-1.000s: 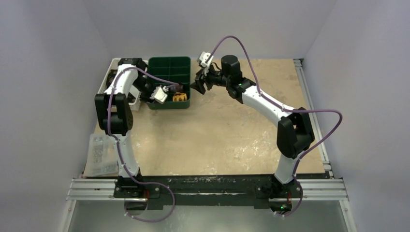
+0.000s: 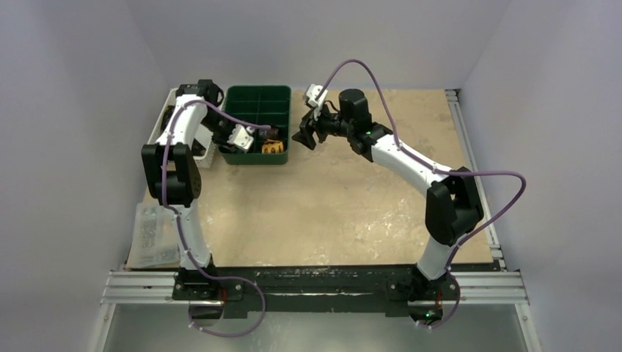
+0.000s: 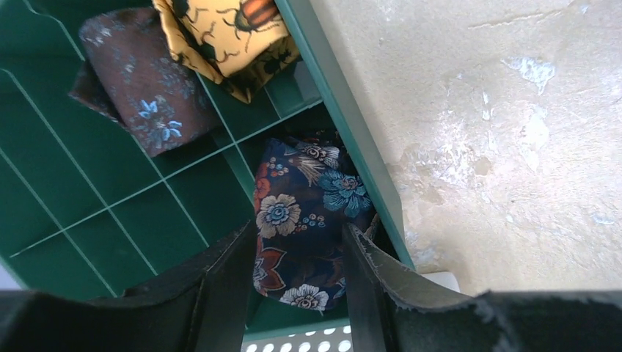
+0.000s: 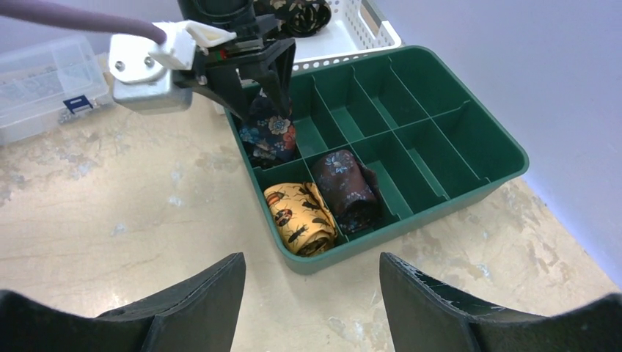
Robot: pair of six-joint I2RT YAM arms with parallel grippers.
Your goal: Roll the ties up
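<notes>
A navy floral tie (image 3: 297, 213), rolled into a bundle, sits in a corner compartment of the green divided box (image 3: 359, 139). My left gripper reaches down over it, open, with a finger to each side; whether they touch the cloth cannot be told. A yellow rolled tie with an insect print (image 4: 299, 216) and a dark maroon rolled tie (image 4: 343, 187) fill neighbouring compartments. Beside the box in the top view, to its right, my right gripper hangs open with nothing between its fingers.
Behind the left arm stands a white basket (image 2: 209, 154) holding dark cloth. A clear plastic case (image 2: 155, 236) lies at the front left of the table. Centre and right of the table (image 2: 315, 213) are bare. The remaining box compartments look empty.
My left gripper has shifted only slightly over the box. The right gripper has moved a little to the right and toward the front, staying open. The visible ties have kept their places.
</notes>
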